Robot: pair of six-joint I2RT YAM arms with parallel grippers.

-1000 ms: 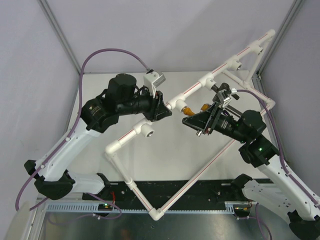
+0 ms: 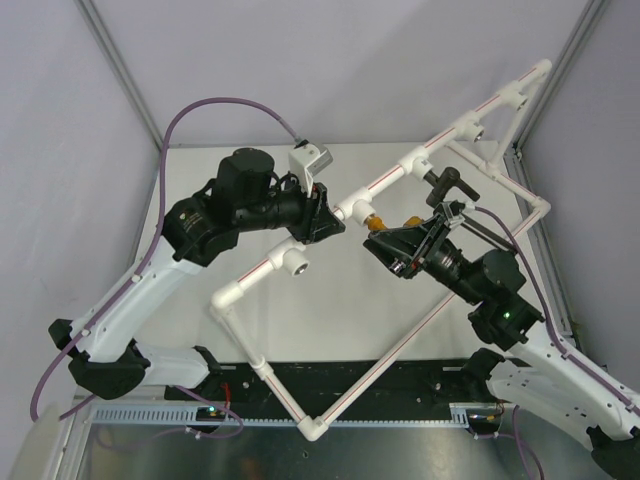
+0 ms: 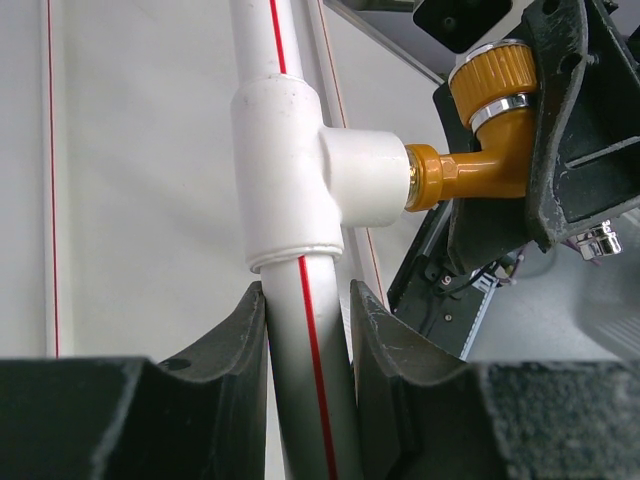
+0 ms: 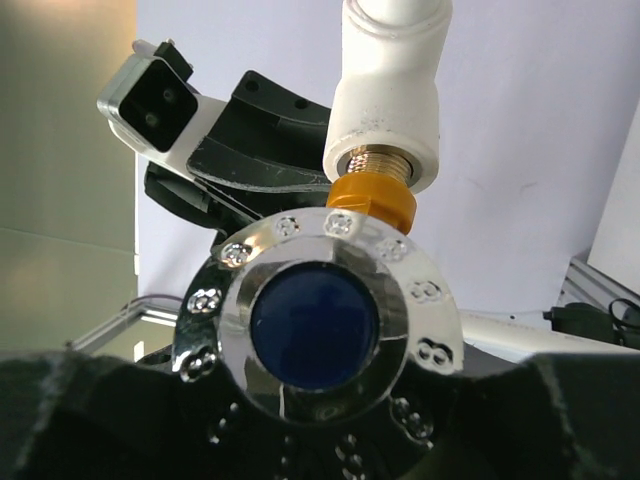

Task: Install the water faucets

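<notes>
A white pipe rack (image 2: 390,175) with tee fittings runs diagonally. My left gripper (image 2: 325,220) is closed around the upper pipe (image 3: 310,360), just below a tee (image 3: 285,170). An orange faucet (image 3: 495,160) with a threaded end sits at that tee's opening (image 4: 370,200); some brass thread shows outside it. My right gripper (image 2: 400,250) is on the faucet, its black fingers around the body in the left wrist view. The faucet's chrome knob with blue centre (image 4: 315,325) fills the middle of the right wrist view.
More open tees stand along the pipe to both sides, one at the lower left (image 2: 295,262). A dark bar and the faucet's own orange capped end show behind my right gripper. The white board (image 2: 260,320) lies beneath the rack.
My right wrist has turned and shifted slightly down around the faucet. The left arm and the pipe rack look unchanged.
</notes>
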